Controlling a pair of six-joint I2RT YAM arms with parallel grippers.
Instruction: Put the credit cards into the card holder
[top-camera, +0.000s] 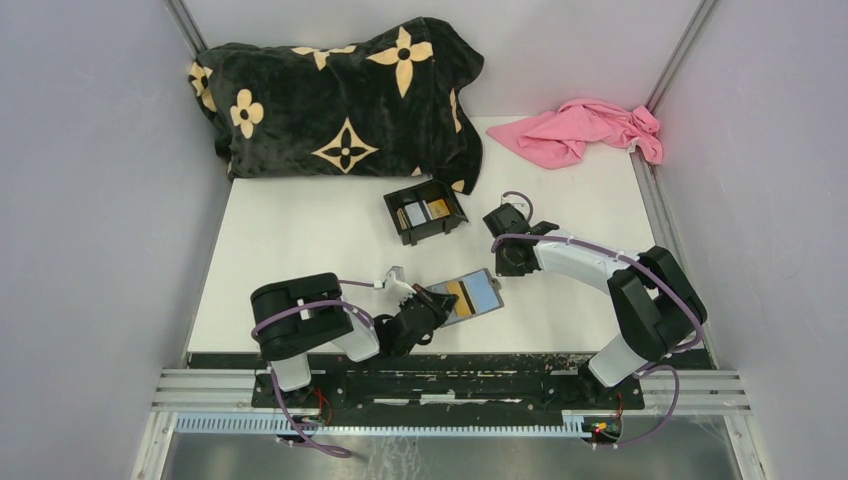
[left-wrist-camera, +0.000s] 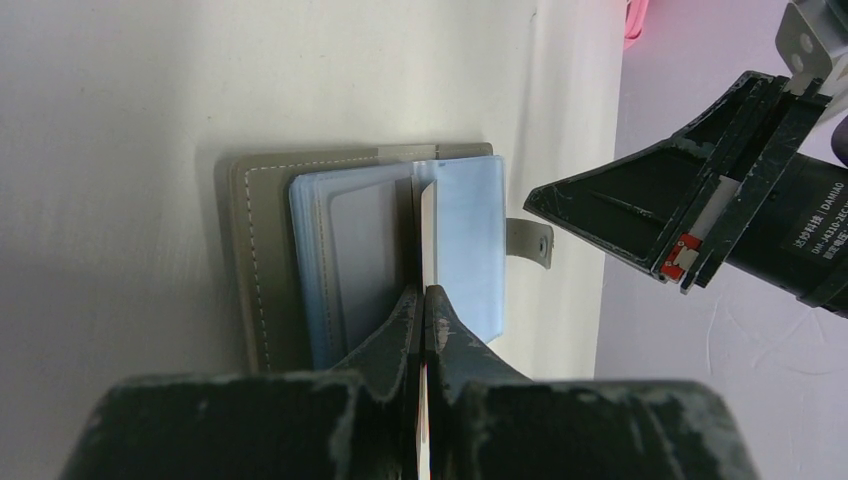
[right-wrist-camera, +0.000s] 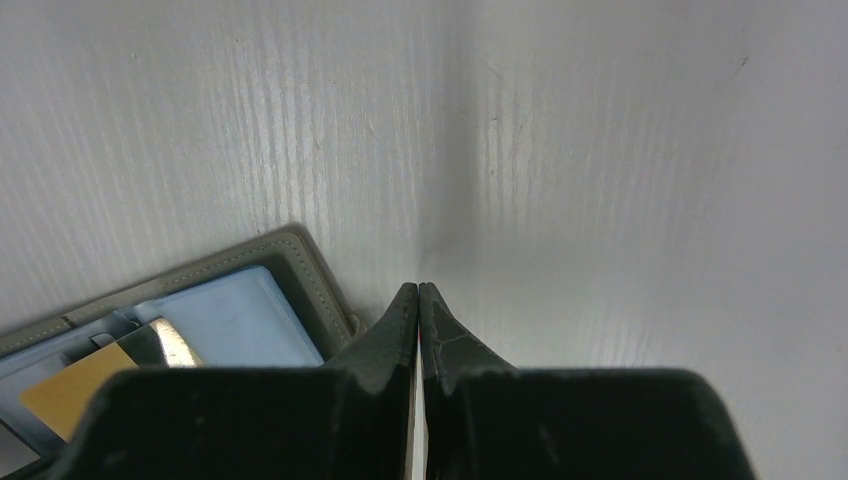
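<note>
The open card holder (left-wrist-camera: 268, 240) lies flat on the table, an olive cover with bluish clear sleeves (top-camera: 481, 291). My left gripper is shut on a thin card (left-wrist-camera: 428, 230) that stands edge-on between the sleeves. From the right wrist view, the gold card (right-wrist-camera: 85, 388) shows its face tilted over the holder; its lower part is hidden. How deep it sits in a sleeve cannot be told. My right gripper is shut just beyond the holder's strap end, nothing visible between its fingertips. From above, the right gripper (top-camera: 511, 273) hangs close to the holder's upper right corner.
A black box (top-camera: 408, 233) with several cards (top-camera: 438, 208) in it stands behind the holder. A dark patterned blanket (top-camera: 300, 110) and a pink cloth (top-camera: 570, 133) lie along the back. Bare table surrounds the holder, left and right.
</note>
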